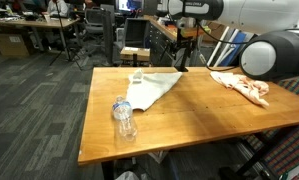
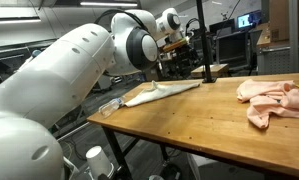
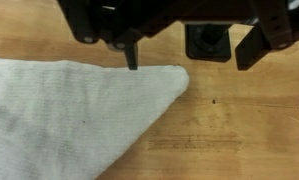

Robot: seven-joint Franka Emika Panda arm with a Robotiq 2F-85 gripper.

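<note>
A white cloth (image 1: 149, 91) lies spread on the wooden table, its narrow end reaching toward the back edge. From the second exterior side the same cloth (image 2: 161, 92) lies at the table's far left. My gripper is open above the cloth's rounded corner, with fingers well apart and nothing held. In the wrist view the cloth (image 3: 64, 115) fills the lower left, its corner just below the gap. A dark block-like thing (image 3: 207, 42) shows between the fingers; what it is I cannot tell.
A pink cloth (image 2: 274, 100) lies crumpled on the table's other side. Near the front left corner lies a clear plastic bottle. A black post (image 2: 206, 40) rises at the back edge. The table's middle (image 1: 194, 120) is bare.
</note>
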